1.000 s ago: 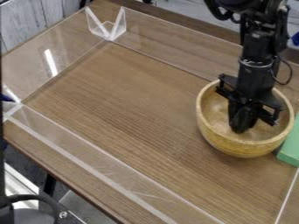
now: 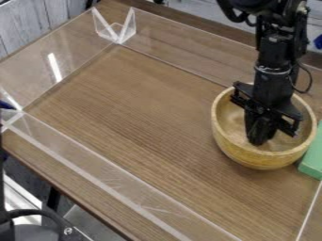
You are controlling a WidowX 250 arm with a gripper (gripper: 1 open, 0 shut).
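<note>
A tan round bowl (image 2: 239,151) stands on the wooden table at the right. The black robot gripper (image 2: 265,113) reaches down from the top right into the bowl, its fingers low inside it. Whether the fingers hold anything or how far apart they stand is hidden in the dark shapes.
A green object (image 2: 313,160) lies against the bowl's right side. A clear plastic piece (image 2: 115,25) is at the back left. A black cable or part (image 2: 32,226) sits at the lower left corner. The wooden table (image 2: 113,113) is bare in the middle.
The gripper has shifted slightly within the bowl. The bowl stays about where it was.
</note>
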